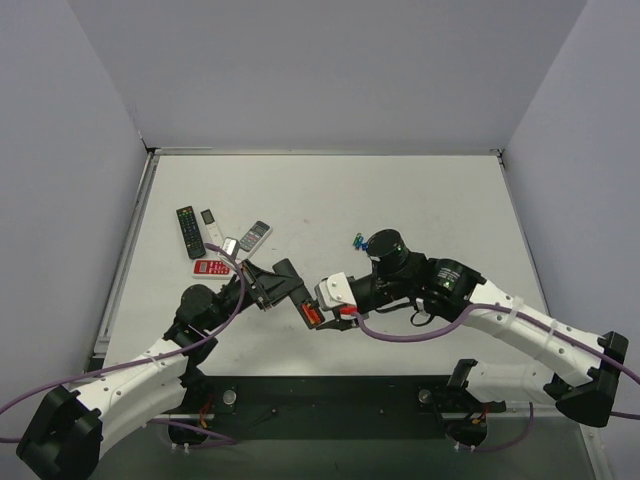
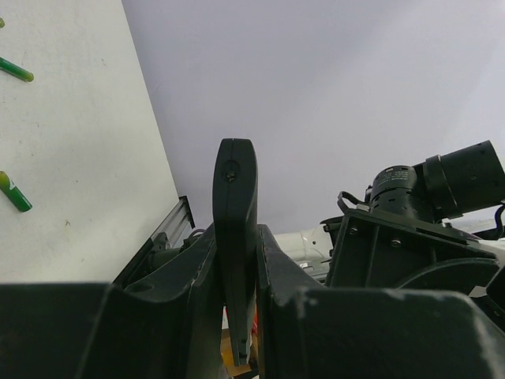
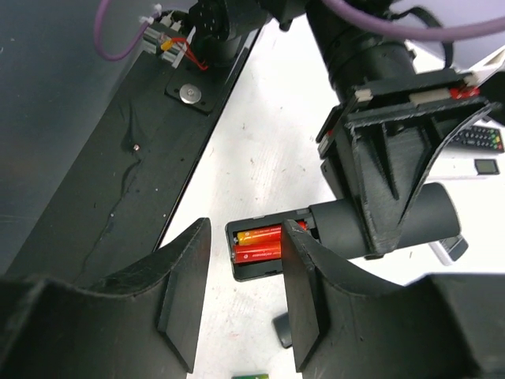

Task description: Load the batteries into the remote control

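A dark remote (image 1: pixel 290 277) is held tilted in the air by my left gripper (image 1: pixel 284 285), shut on it; in the left wrist view it stands between the fingers. In the right wrist view its open compartment holds an orange battery (image 3: pixel 254 235) and a red battery (image 3: pixel 254 253). My right gripper is open beside that compartment, its fingertips apart; whether it touches the remote is unclear. Loose green batteries lie on the table, such as one (image 2: pixel 14 192) in the left wrist view.
Several other remotes, including a black one (image 1: pixel 190 232) and a red one (image 1: pixel 212 268), lie at the table's left. The back and right of the white table (image 1: pixel 420 190) are mostly clear. Grey walls surround the table.
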